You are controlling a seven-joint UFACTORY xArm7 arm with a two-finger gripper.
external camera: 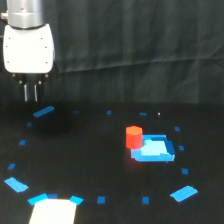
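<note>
My gripper (pixel 31 91) hangs at the upper left, high over the dark table and well away from the objects. Its two thin fingers point down, a small gap between them, and nothing shows in that gap. Right of the middle, a red block (pixel 134 137) appears at the left side of a blue-rimmed tray (pixel 170 156) with a pale inside. It overlaps the tray's left edge in this view; whether it rests on the rim or stands in front cannot be told.
Blue tape pieces (pixel 184 193) are scattered over the black table. A pale, bright-topped object (pixel 53 212) is cut off by the bottom edge at the left. The table between gripper and tray looks clear, with a dark curtain (pixel 140 60) behind.
</note>
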